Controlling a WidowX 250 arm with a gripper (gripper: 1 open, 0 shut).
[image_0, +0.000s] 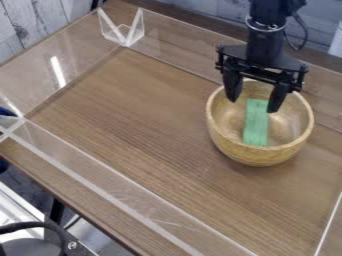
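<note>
A wooden bowl (230, 142) sits on the right half of the table, with a green rectangular object (255, 124) lying inside it. My black gripper (255, 88) hangs over the back of the bowl, its fingers apart, one toward each side of the rim, with nothing seen held between them.
The wooden table (120, 120) is clear to the left and in front. Clear plastic walls line its edges, with a clear corner piece at the back left. A black cable loop lies at the bottom left, outside the work area.
</note>
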